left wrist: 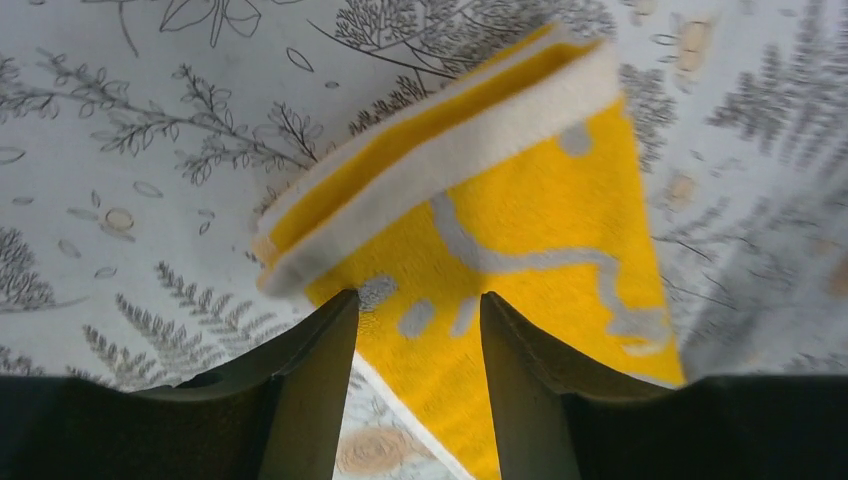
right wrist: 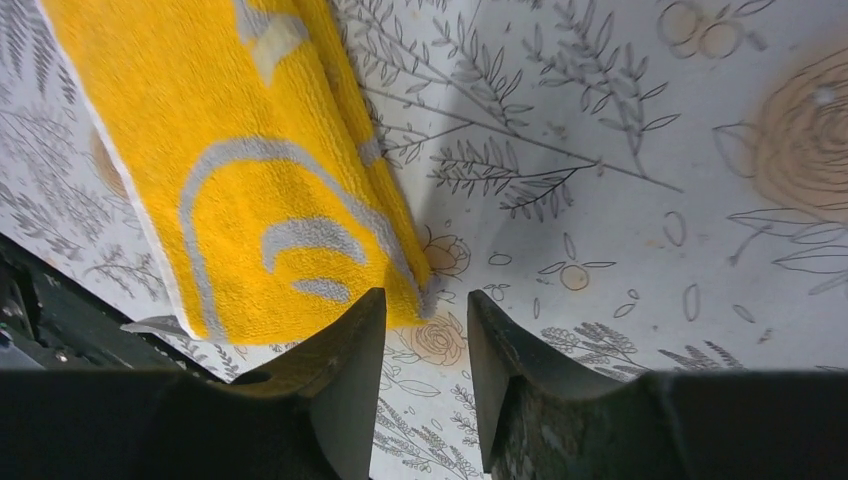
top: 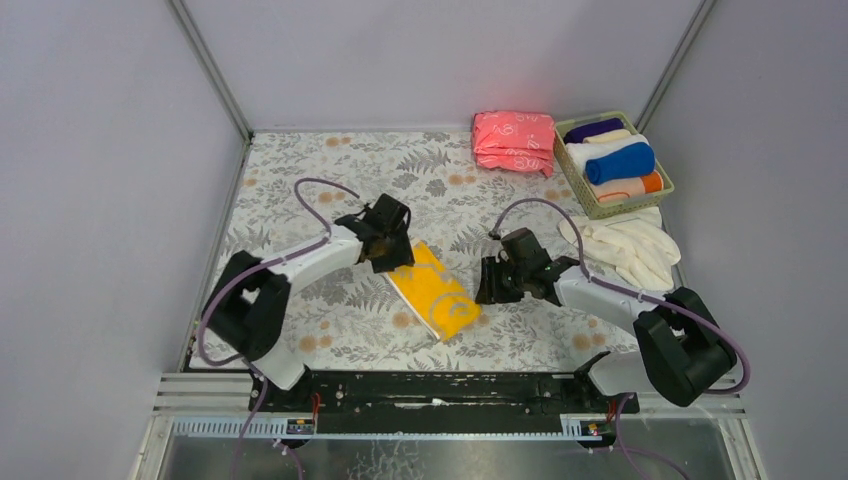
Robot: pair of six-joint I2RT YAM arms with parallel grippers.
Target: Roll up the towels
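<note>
A yellow towel (top: pixel 434 295) with grey markings lies folded into a long strip at the table's middle, slanting down to the right. My left gripper (top: pixel 393 258) is over its upper end; in the left wrist view its part-open fingers (left wrist: pixel 320 390) sit just short of that folded end (left wrist: pixel 530 230). My right gripper (top: pixel 488 287) is beside the lower right end; in the right wrist view its part-open fingers (right wrist: pixel 350 390) stand by the towel, with the towel's corner (right wrist: pixel 330 250) seen between them.
Folded pink towels (top: pixel 513 135) lie at the back. A basket (top: pixel 670 188) of rolled towels stands back right, white towels (top: pixel 630 255) below it. The patterned table (top: pixel 290 180) is clear at the back left.
</note>
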